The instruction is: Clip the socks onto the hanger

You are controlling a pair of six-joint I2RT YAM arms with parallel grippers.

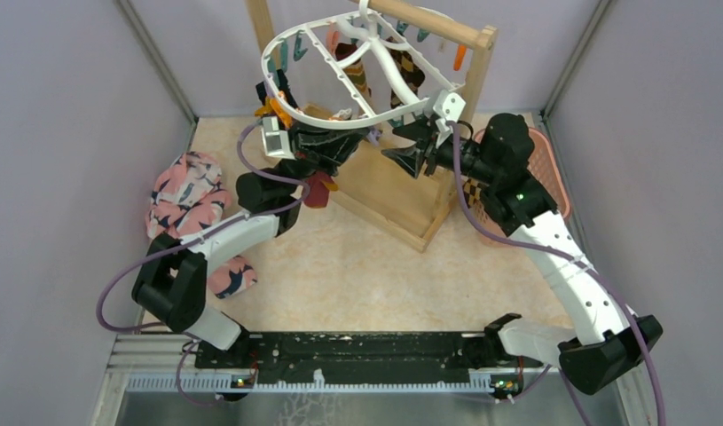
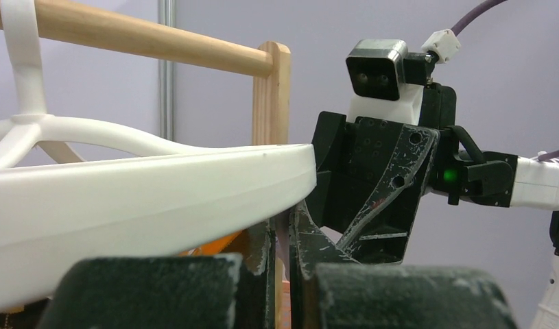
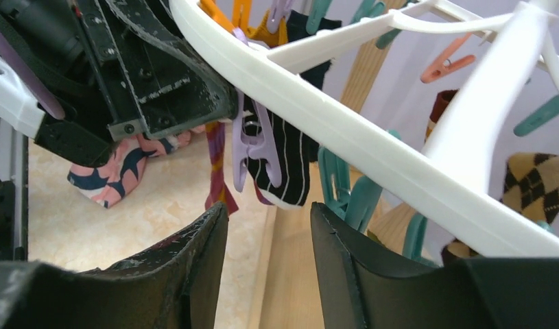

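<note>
The white hanger (image 1: 366,115) carries clips and socks. A purple clip (image 3: 256,147) is below its near rim, in front of a black striped sock (image 3: 293,157). My left gripper (image 1: 357,135) is shut at the rim, with something purple, apparently that clip, between its fingers. My right gripper stands apart, to the right in the top view and facing the clip, its fingers open with nothing between them. Parts of both socks and clips are hidden behind the rim and left gripper.
A wooden rack (image 1: 477,75) holds the hanger over a wooden base (image 1: 384,195). A pink basket (image 1: 548,177) stands at the right, and patterned cloth (image 1: 180,195) lies at the left. The front of the table is clear.
</note>
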